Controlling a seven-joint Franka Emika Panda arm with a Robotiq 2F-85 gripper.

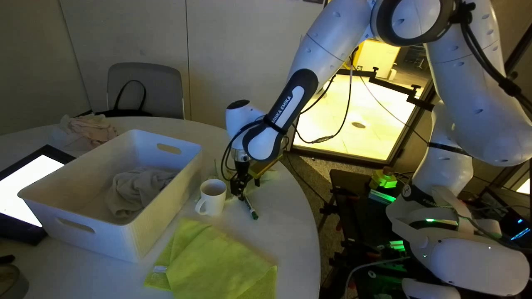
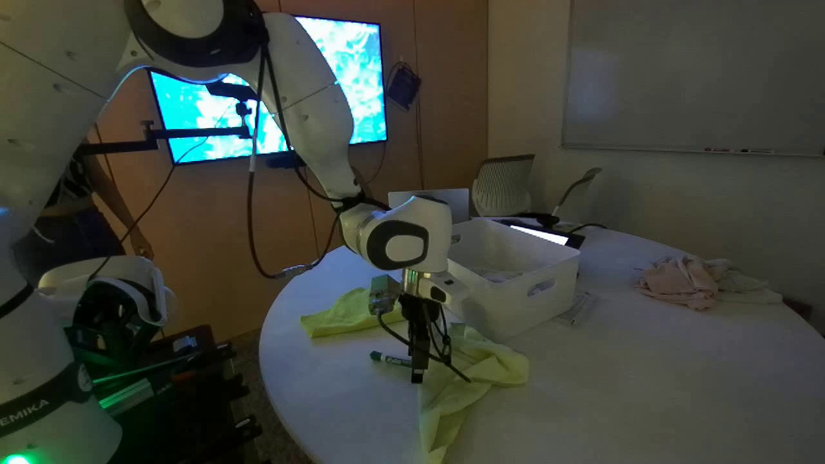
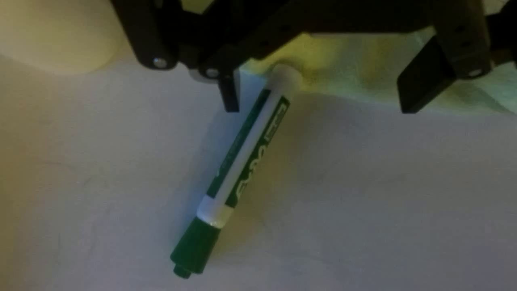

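A white marker with a green cap and green label lies on the white table, its cap pointing away from the gripper. Its plain white end touches or overlaps the edge of a crumpled pale yellow-green cloth. Low over the marker stands my gripper, open, with its fingers wide apart and nothing held. In the wrist view the marker's white end shows between the two fingers, closer to the left one. A white mug stands right beside the gripper in exterior view 1.
A large white bin with a grey cloth inside stands to the left of the mug. A flat yellow-green cloth covers the front of the table. Pinkish cloth lies far off. Bare table shows near the rounded edge.
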